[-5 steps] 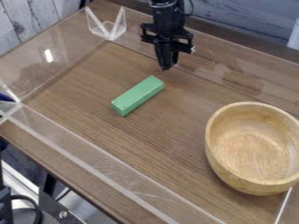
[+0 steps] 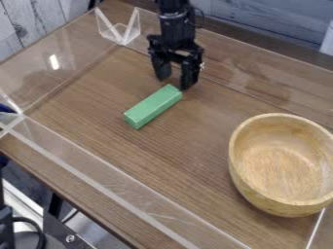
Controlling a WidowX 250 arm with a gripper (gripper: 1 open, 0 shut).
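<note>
My gripper (image 2: 174, 70) hangs in the upper middle of the camera view, dark and pointing down, its two fingers apart, just above and behind a green block (image 2: 154, 106). The block is a long bar lying diagonally on the wooden surface. I see nothing clearly held between the fingers.
A round tan bowl (image 2: 278, 199) fills the lower right. A clear object (image 2: 120, 29) stands at the top left. The wooden floor (image 2: 117, 175) is bare at the left and lower middle. Dark cables show at the bottom left corner.
My gripper has come down and toward the front, closer to the green block, with its fingers now lower in view. The block and bowl have stayed in place.
</note>
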